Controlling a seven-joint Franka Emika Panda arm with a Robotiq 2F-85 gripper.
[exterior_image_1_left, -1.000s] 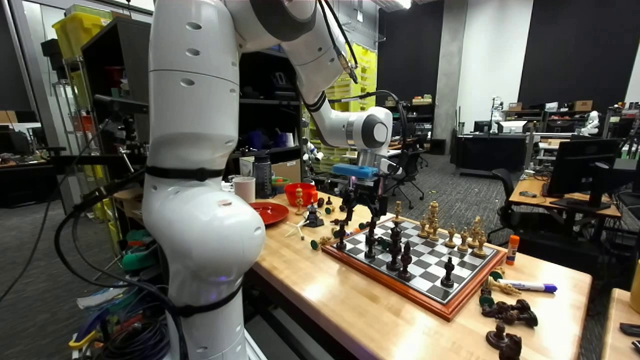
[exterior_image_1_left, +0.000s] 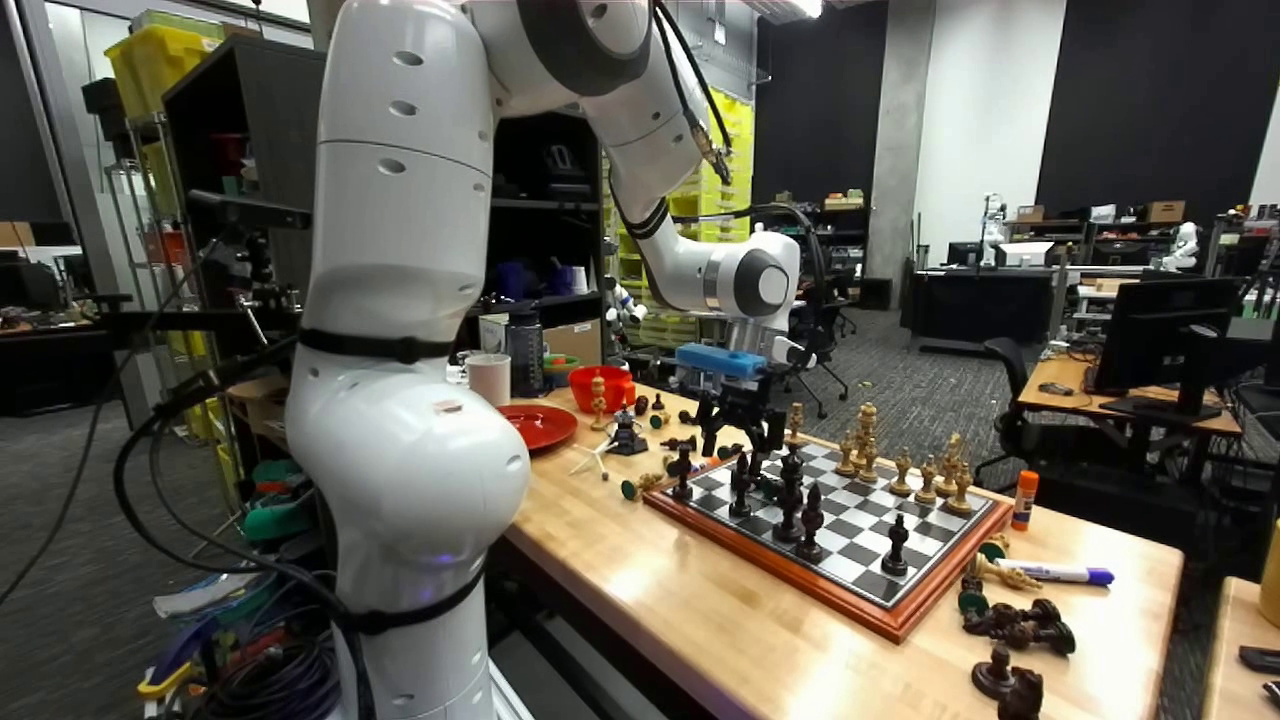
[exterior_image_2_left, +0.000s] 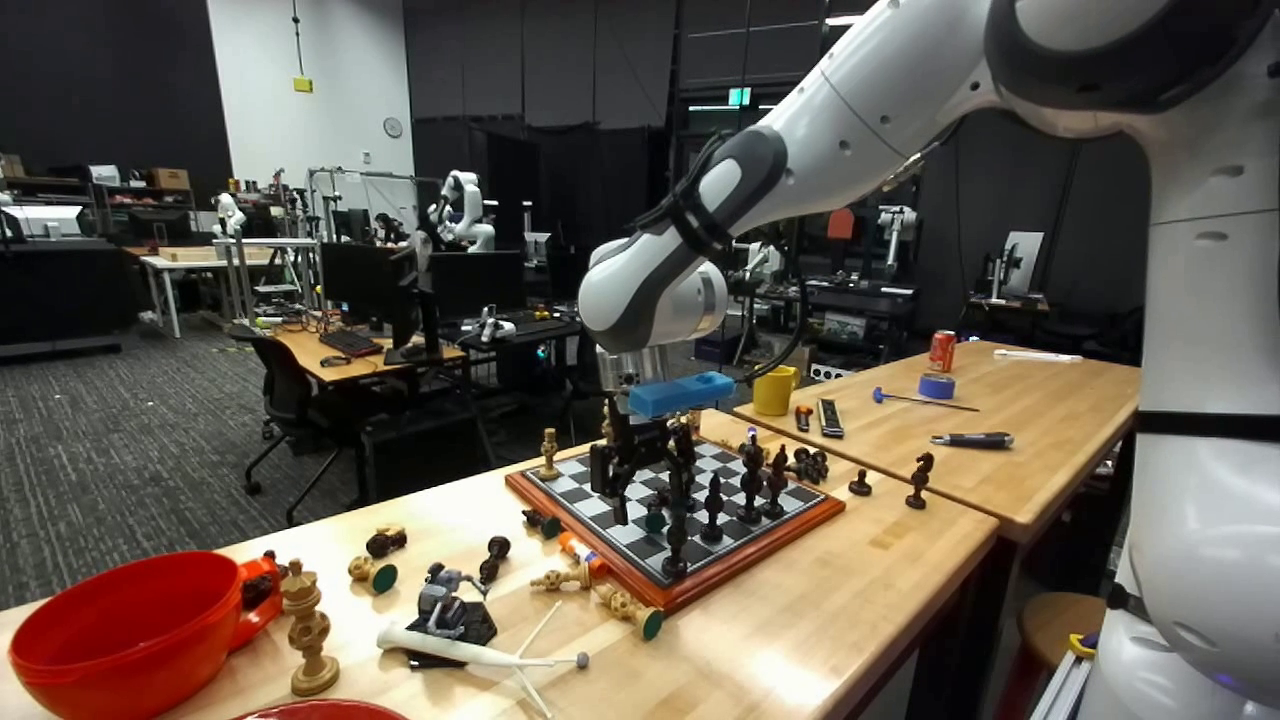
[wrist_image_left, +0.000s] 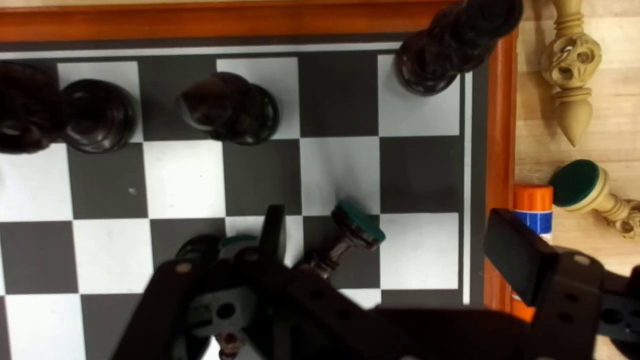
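My gripper (exterior_image_1_left: 740, 439) is low over the chessboard (exterior_image_2_left: 780, 518), near the corner with the dark pieces, and nothing is held in it. In the wrist view its fingers (wrist_image_left: 520, 255) are wide apart, one above the board and the other over the wooden edge. Between them, nearer the left finger, a dark chess piece (wrist_image_left: 342, 243) with a green base lies on its side. Another fallen dark piece (wrist_image_left: 201, 246) is partly hidden behind the left finger. Upright dark pieces stand close by, among them a pointed one (wrist_image_left: 225, 108) and a corner one (wrist_image_left: 429, 60).
Light pieces (exterior_image_1_left: 866, 444) stand along the far side. Off the board lie loose pieces (exterior_image_2_left: 624, 608) and a glue stick (wrist_image_left: 534, 210) against its edge. A tripod (exterior_image_2_left: 468, 648), red bowl (exterior_image_2_left: 132, 636) and red plate (exterior_image_1_left: 540, 426) occupy one end. The table front in exterior view 1 has fallen dark pieces at the right.
My gripper has come down a little and moved slightly right in exterior view 1, and its fingers look turned. The pieces on the board appear to be in the same places.
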